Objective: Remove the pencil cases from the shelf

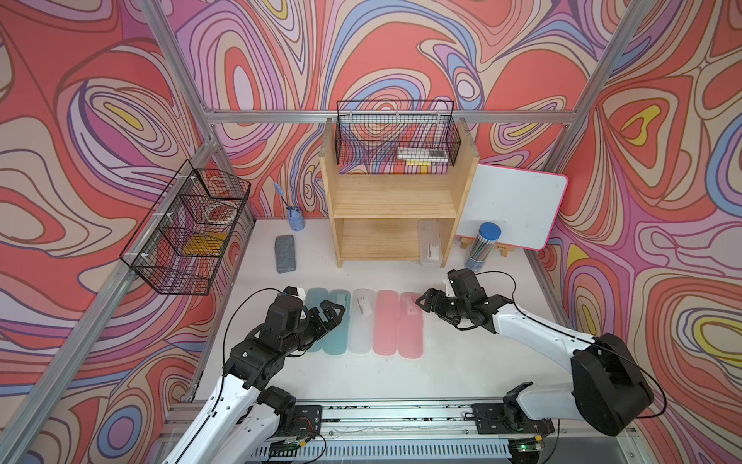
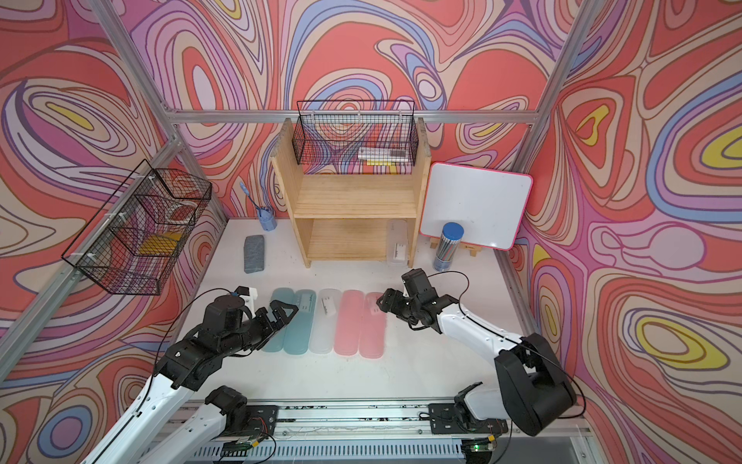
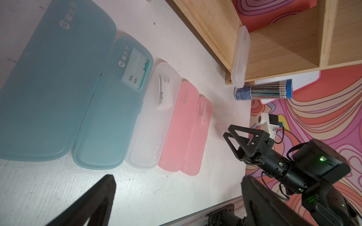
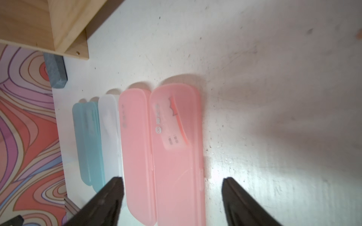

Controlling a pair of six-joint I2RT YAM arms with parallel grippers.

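On the table, in a row before the shelf (image 1: 394,208), lie two blue-green pencil cases, the right one (image 3: 113,105) bearing a label, then a clear white pencil case (image 3: 155,116) and two pink ones. The rightmost pink case (image 4: 175,158) rests flat. Over its right side my right gripper stands open, its fingers apart and holding nothing. Inside the shelf's lower compartment another clear case (image 1: 430,241) leans by the right wall. My left gripper is open and empty above the blue-green cases.
A pencil tub with a blue lid (image 1: 482,246) and a whiteboard (image 1: 514,205) stand right of the shelf. A grey pouch (image 1: 285,253) and a blue cup (image 1: 295,219) are on the left. The table is bare right of the cases.
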